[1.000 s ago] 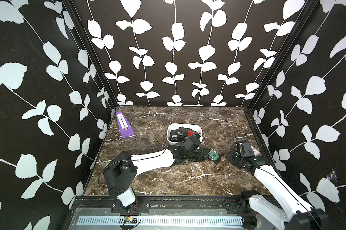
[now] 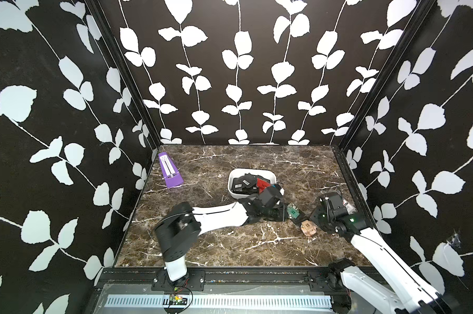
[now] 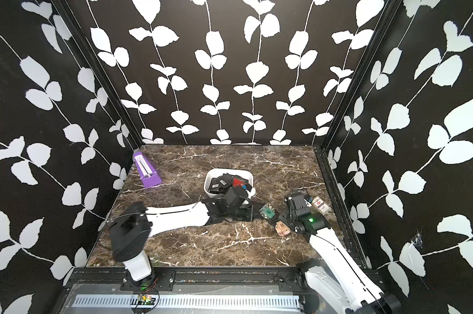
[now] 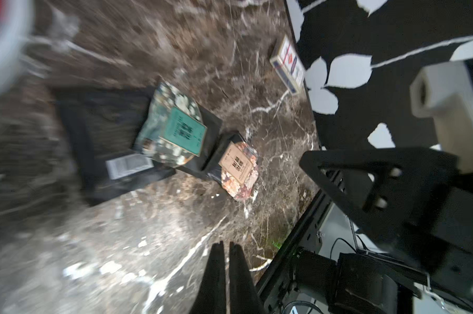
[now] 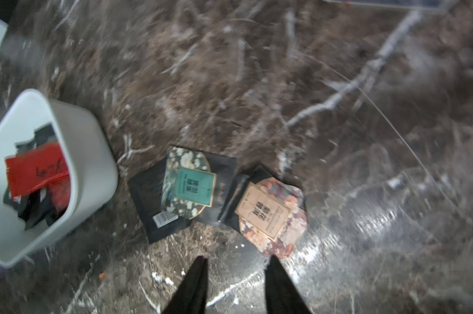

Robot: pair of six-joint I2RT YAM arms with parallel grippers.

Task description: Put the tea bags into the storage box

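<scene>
Three tea bags overlap in a row on the marble table: a black one with a barcode label (image 5: 146, 196), one with a green label (image 5: 194, 185), and one with a peach label (image 5: 268, 212). The white storage box (image 5: 97, 144), holding black and red packets, stands left of them in the right wrist view. My right gripper is partly open over the table, nothing between its fingers. My left gripper is shut with nothing showing between its fingers. From the top left view, it hangs above the barcode bag and mostly hides it.
At the back left lies a purple metronome (image 2: 171, 171). A small card box (image 4: 289, 64) sits by the right wall, partly behind the right arm in the top views. Bare table lies behind the bags and in front of them.
The peach-label bag, mostly hidden at my right gripper a second ago, now lies in plain view on the table. My left gripper has moved right, covering more of the barcode bag.
</scene>
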